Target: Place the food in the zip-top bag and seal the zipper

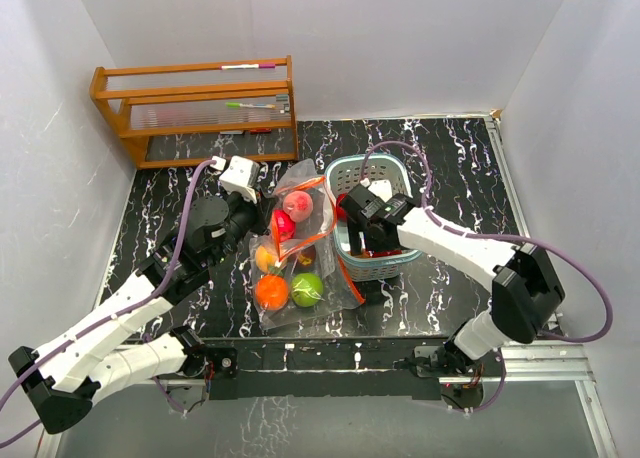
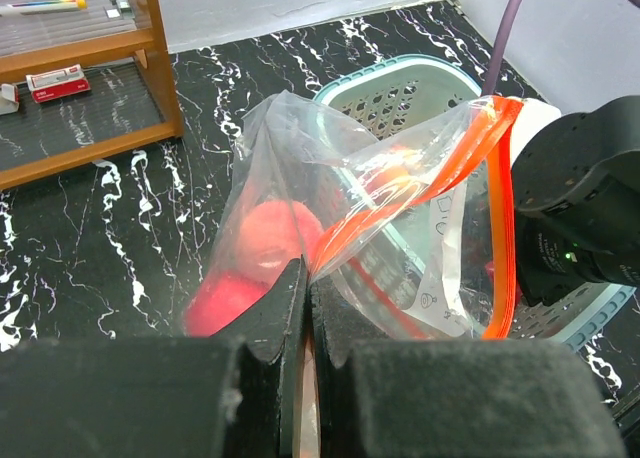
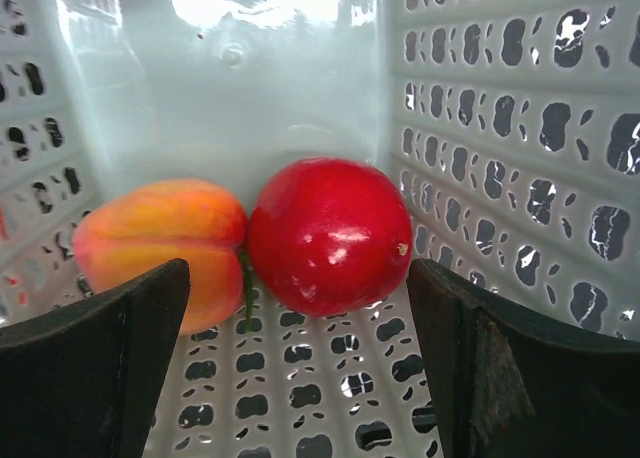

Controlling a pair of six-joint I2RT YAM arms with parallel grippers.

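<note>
The clear zip top bag (image 1: 283, 318) lies to the left of the basket, its orange zipper (image 2: 503, 228) parted into a loop. Inside the bag are several foods, among them a green one (image 1: 307, 289), an orange one (image 1: 271, 292) and a pink-red one (image 1: 298, 205). My left gripper is shut at the bag's edge, with film rising at its fingertips. My right gripper points down into the basket (image 1: 372, 269), open. Below and between its fingers sits a red round food (image 3: 330, 236); a yellow-orange food (image 3: 165, 243) lies beside it.
A wooden rack (image 1: 200, 103) with pens stands at the back left. A small red box (image 2: 57, 83) rests in it. The dark marbled table (image 1: 460, 188) is clear right of the basket.
</note>
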